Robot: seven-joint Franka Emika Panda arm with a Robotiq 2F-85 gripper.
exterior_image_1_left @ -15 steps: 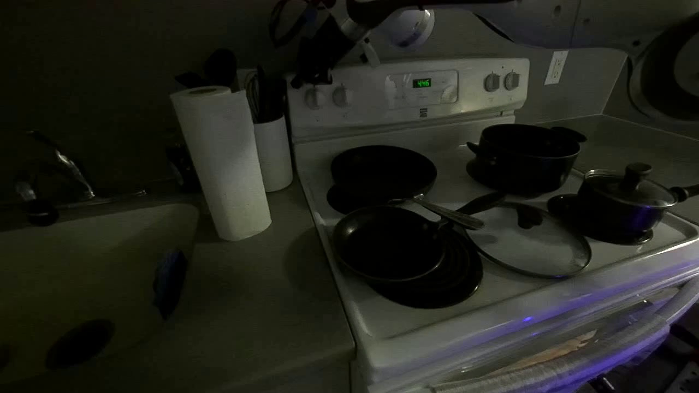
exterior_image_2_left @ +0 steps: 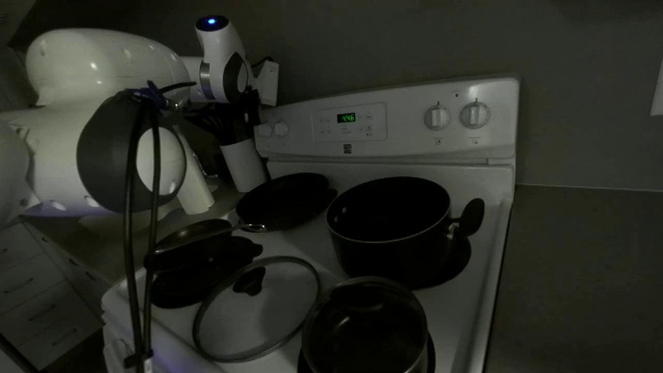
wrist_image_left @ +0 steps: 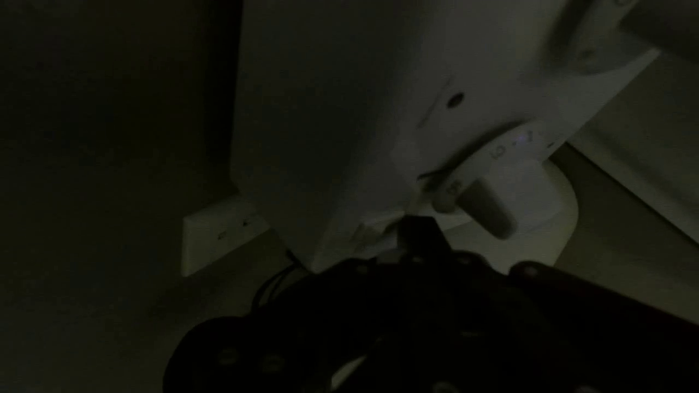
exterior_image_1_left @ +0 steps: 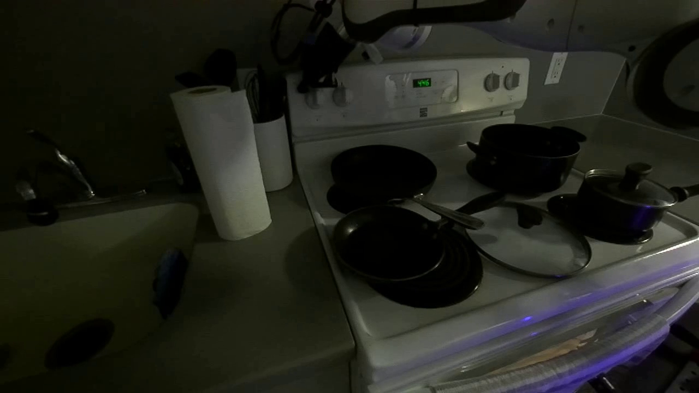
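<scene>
At the left end of the stove's white control panel (exterior_image_1_left: pixel 419 98), my dark gripper (exterior_image_1_left: pixel 319 84) is just in front of and above the two left knobs; the outer left knob (exterior_image_1_left: pixel 315 98) is partly in shadow. The wrist view shows the shut fingertips (wrist_image_left: pixel 419 229) close beside a white knob (wrist_image_left: pixel 508 193) with numbers on its dial. Whether they touch it I cannot tell. Nothing shows between the fingers, though this view is very dark. Exterior view 2 has the white wrist (exterior_image_2_left: pixel 224 68) above the panel's left end, with the gripper mostly hidden in shadow.
A utensil crock (exterior_image_1_left: pixel 273 154) and a paper towel roll (exterior_image_1_left: pixel 223 164) stand left of the stove. Pans, a large pot (exterior_image_1_left: pixel 527 160), a lidded saucepan (exterior_image_1_left: pixel 622 203) and a glass lid (exterior_image_1_left: pixel 534 245) cover the cooktop. Bare counter (exterior_image_1_left: pixel 275 301) lies at the front left.
My gripper has shifted slightly right and points more steeply down, close to the left knobs. The arm above it sits a little lower in the view. The cookware has not moved.
</scene>
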